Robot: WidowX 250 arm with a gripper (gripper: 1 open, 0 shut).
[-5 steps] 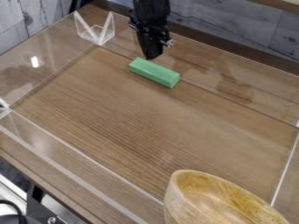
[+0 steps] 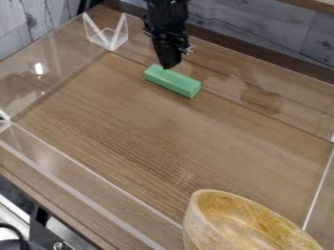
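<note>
The black gripper (image 2: pixel 171 49) hangs at the top middle of the camera view, shut, with nothing visible between its fingers. A green rectangular block (image 2: pixel 173 81) lies flat on the wooden table (image 2: pixel 156 146) just below the gripper in the image; whether they touch is not clear, though a small gap seems to show.
A clear V-shaped plastic piece (image 2: pixel 105 29) stands at the back left. A yellow oval container (image 2: pixel 241 220) sits at the front right, near the table's edge. The middle and right of the table are otherwise bare, and a grey wall bounds the back.
The gripper has shifted very slightly at the top of the view. The block and the other objects have not moved.
</note>
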